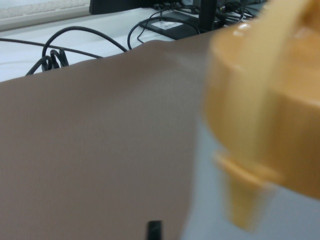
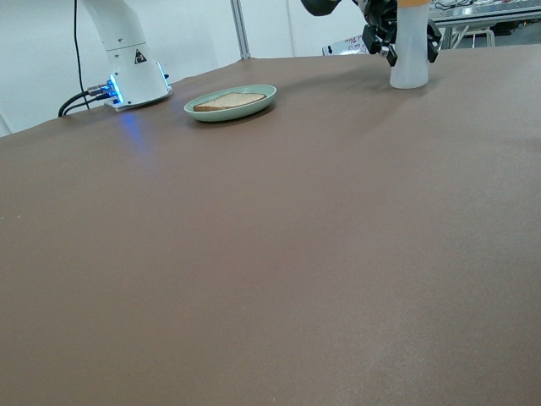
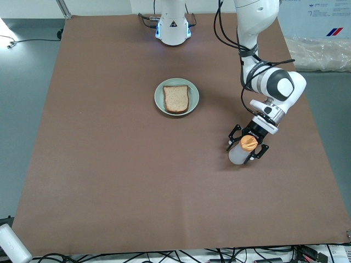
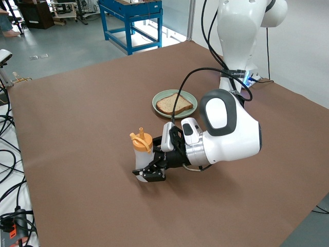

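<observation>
A translucent bottle [image 3: 239, 154] with an orange lid [image 4: 142, 141] stands upright at the right of the table, between the fingers of my black gripper [image 3: 245, 148], seen also in the top view around the bottle [image 2: 411, 59]. Whether the fingers grip it or stand just apart is hard to tell. The lid [image 1: 270, 100] fills the right of the wrist view, blurred. A slice of bread [image 3: 176, 99] lies on a pale green plate [image 2: 230, 112], back from the bottle toward the table's middle.
The brown table [image 3: 109, 164] is mostly clear. A robot base [image 3: 173, 27] stands at the back edge. Cables and equipment line the front edge, and my arm's cables hang in loops above the table.
</observation>
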